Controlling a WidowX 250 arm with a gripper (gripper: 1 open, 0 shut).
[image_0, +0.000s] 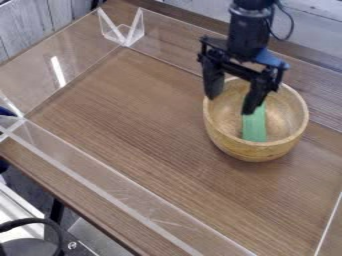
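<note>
My black gripper (241, 78) hangs over a round wooden bowl (230, 146) at the right of the camera view, its open fingers pointing down over the bowl's back half. A green block (254, 128) lies in the middle of the bowl, just in front of the fingers.
A clear plastic piece (120, 28) stands at the back left. The left and front of the wooden table (114, 140) are bare. A dark cable or fixture (34, 245) sits in the bottom left corner.
</note>
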